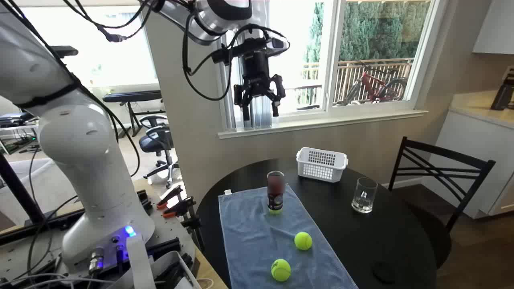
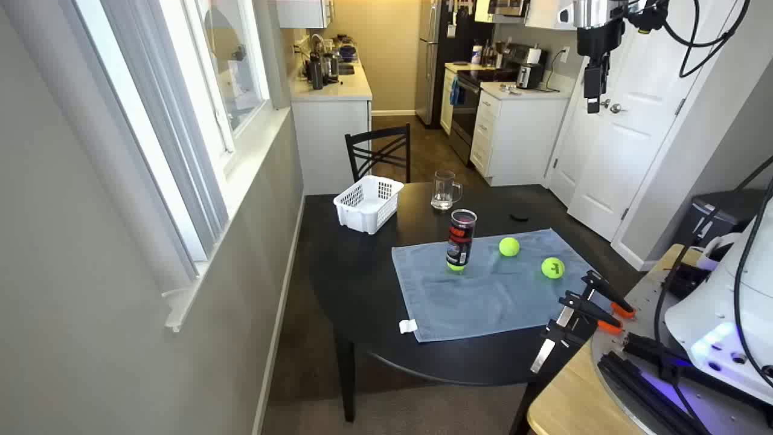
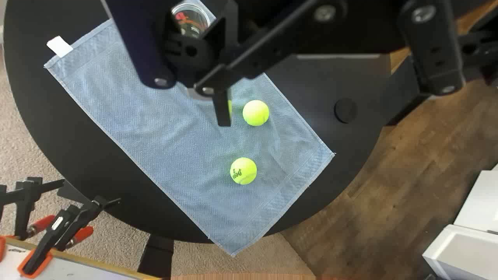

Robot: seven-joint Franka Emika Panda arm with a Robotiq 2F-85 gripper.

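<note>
High above the table my gripper (image 1: 260,114) stands open, its fingers apart and nothing between them. Two yellow-green tennis balls lie loose on the blue towel (image 2: 464,312): one ball (image 1: 303,241) nearer the can, the other ball (image 1: 280,270) closer to the camera in exterior view 1. A clear tennis-ball can (image 2: 461,235) with dark and red print is upright on the towel, and some yellow-green shows at its bottom. In the wrist view both balls are visible below my fingers, while the can (image 3: 190,21) is partly hidden behind the gripper.
An empty white basket (image 2: 368,205) and a glass mug (image 1: 364,195) stand on the black table (image 2: 362,290) beyond the towel. A round black lid (image 3: 345,110) lies beside it. Clamps (image 2: 572,312) rise at the robot-side edge. A chair (image 1: 438,168) stands at the table.
</note>
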